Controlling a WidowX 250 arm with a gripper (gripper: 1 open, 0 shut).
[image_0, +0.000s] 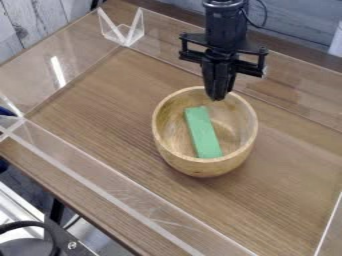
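A round light-wood bowl (238, 150) sits on the wooden table, right of the middle of the camera view. A green rectangular block (202, 133) lies inside it. My black gripper (217, 92) hangs over the bowl's back rim with its fingers pointing down, shut, with nothing visible between them.
The wooden table (94, 120) has clear room to the left, right and front of the bowl. A small clear angular object (122, 27) stands at the back left. A black curved object, partly out of frame, is at the bottom left.
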